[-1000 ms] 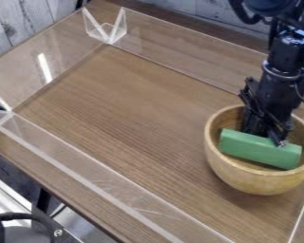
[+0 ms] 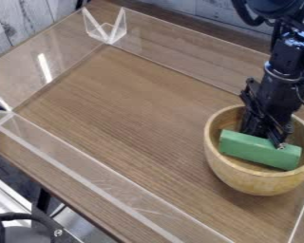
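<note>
A wooden bowl point(image 2: 243, 180) at the right side of the table holds a green block point(image 2: 250, 150) lying across it. My dark gripper point(image 2: 272, 123) comes down from the top right into the bowl, just behind the green block. Its fingertips are partly hidden by the bowl and block, so whether anything is between them is unclear.
The wooden table point(image 2: 117, 104) is clear in the middle and on the left. A clear plastic piece point(image 2: 105, 28) stands near the back edge. A wall runs along the back, and dark hardware shows at the lower left.
My arm has shifted very slightly, with the bowl and green block staying in nearly the same place.
</note>
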